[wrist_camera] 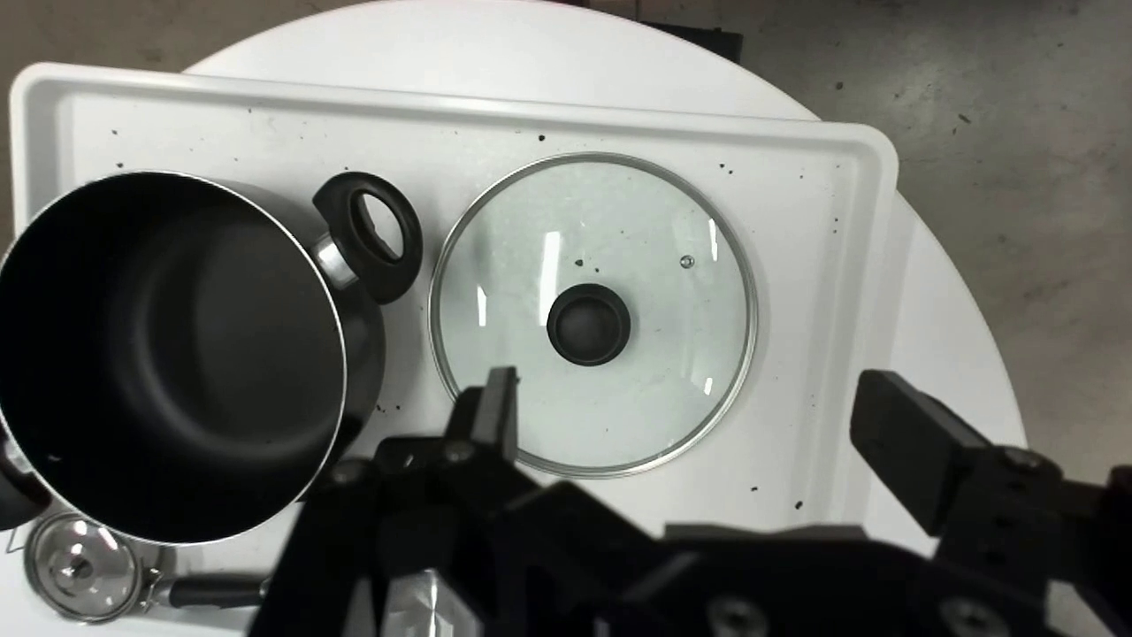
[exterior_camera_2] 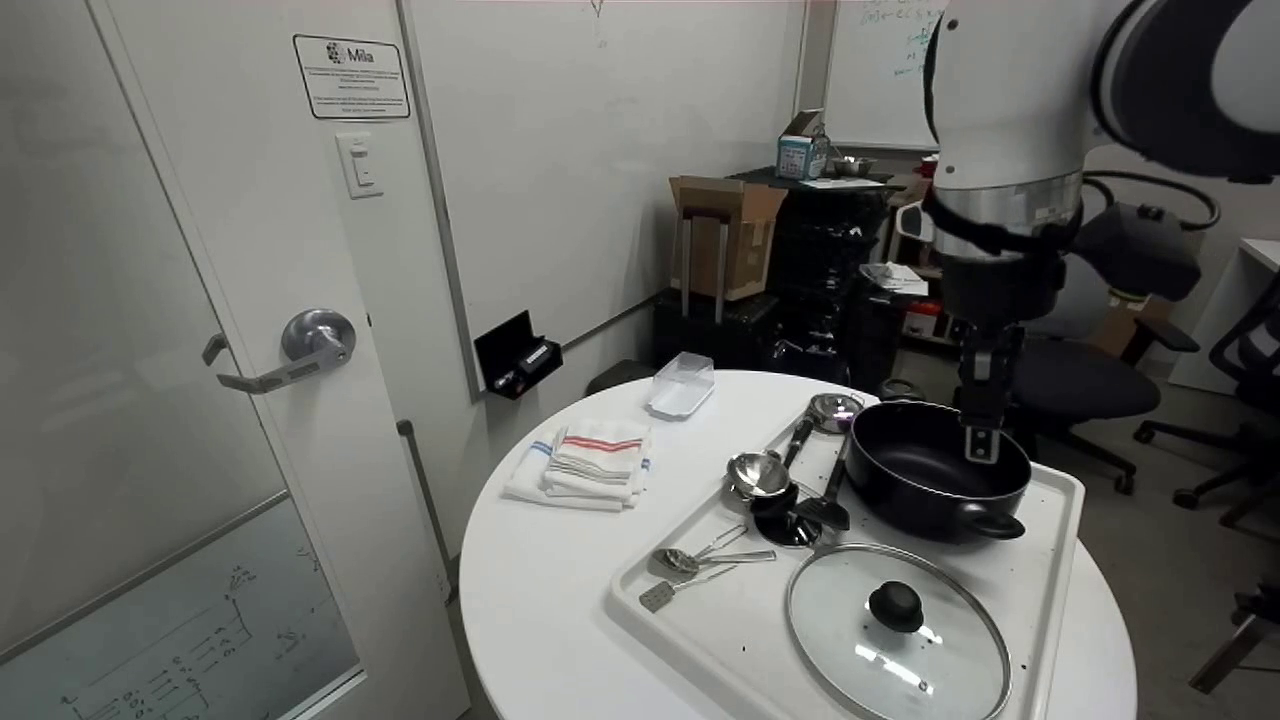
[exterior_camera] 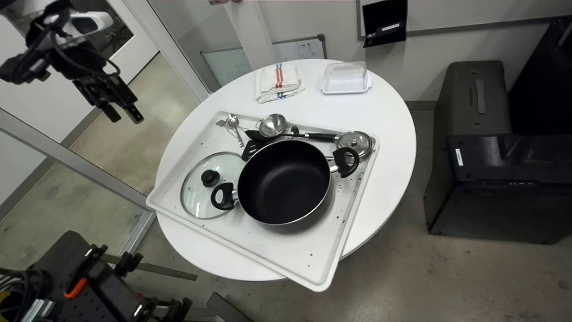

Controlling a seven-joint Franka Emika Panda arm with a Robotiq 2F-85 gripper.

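Note:
My gripper is open, its two fingers wide apart with nothing between them. In the wrist view the glass lid (wrist_camera: 637, 403) with its black knob (wrist_camera: 589, 325) lies below, just beyond the fingertips. The lid rests flat on the white tray (wrist_camera: 817, 318). Left of it stands an empty black pot (wrist_camera: 212, 350), one looped handle (wrist_camera: 387, 265) close to the lid's rim. Exterior view 1 has the gripper (exterior_camera: 128, 115) high at the upper left, clear of the table. In exterior view 2 the gripper (exterior_camera_2: 982, 446) hangs in front of the pot in the picture.
Small utensils (exterior_camera: 233, 126), a little strainer (exterior_camera: 273, 125) and a small lidded pan (exterior_camera: 354, 142) crowd the tray's back side. Folded towels (exterior_camera: 279, 83) and a clear-lidded dish (exterior_camera: 346, 79) sit at the table's far edge. The tray's front corner (exterior_camera: 311, 268) is bare.

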